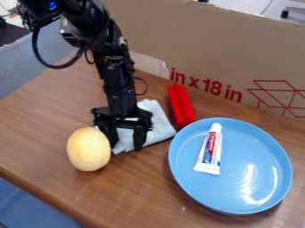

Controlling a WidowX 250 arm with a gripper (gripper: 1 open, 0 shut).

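Note:
My black gripper (127, 139) is lowered onto a folded pale cloth (152, 120) on the wooden table, its two fingers pointing down at it; whether anything is pinched between them I cannot tell. A pale yellow egg-shaped object (88, 150) rests just left of the gripper. Behind the cloth, to the right, lies a red object (183, 105). A blue plate (248, 178) is on the right, with a white toothpaste tube (209, 149) lying on it.
A large cardboard box (226, 53) stands along the back of the table. The table's front edge runs near the bottom left. The left part of the table (36, 107) is clear.

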